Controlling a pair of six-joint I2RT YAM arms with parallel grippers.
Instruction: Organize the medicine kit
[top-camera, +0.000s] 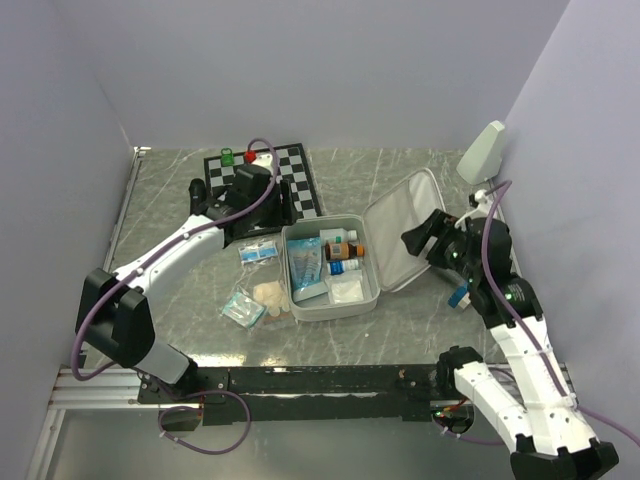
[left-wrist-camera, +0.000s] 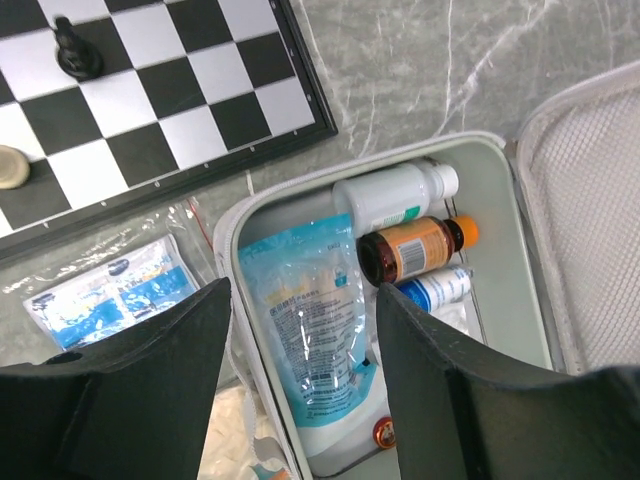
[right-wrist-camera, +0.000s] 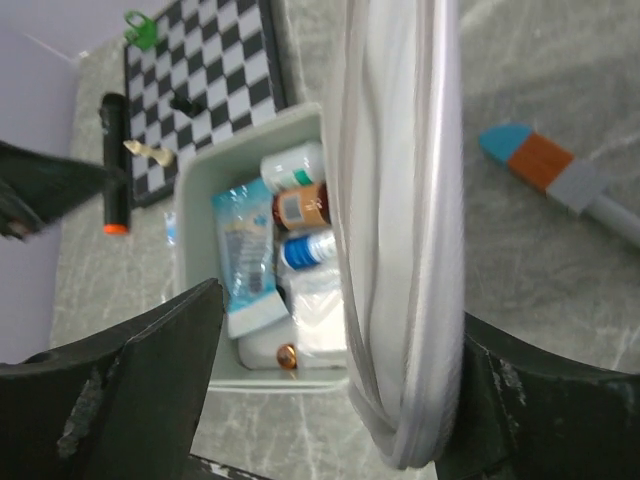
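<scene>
The open kit box (top-camera: 330, 308) holds a blue pouch (left-wrist-camera: 310, 330), a white bottle (left-wrist-camera: 388, 198), a brown bottle (left-wrist-camera: 405, 252), a blue-labelled bottle (right-wrist-camera: 309, 250) and a white packet (top-camera: 345, 290). My left gripper (top-camera: 272, 212) hangs above the box's left side, its fingers apart with nothing seen held. At the lid's right edge is my right gripper (top-camera: 425, 240), open, with the raised lid (right-wrist-camera: 395, 200) between or just beside its fingers in the right wrist view. A blue-white packet (left-wrist-camera: 110, 295), a glove (top-camera: 270, 296) and a bagged packet (top-camera: 242, 309) lie left of the box.
A chessboard (top-camera: 300, 180) with small pieces lies behind the box, a black cylinder (right-wrist-camera: 115, 160) beside it. A white object (top-camera: 483, 152) stands at the back right; a blue-tipped tool (right-wrist-camera: 540, 155) lies beyond the lid. Walls bound the table; its front is fairly clear.
</scene>
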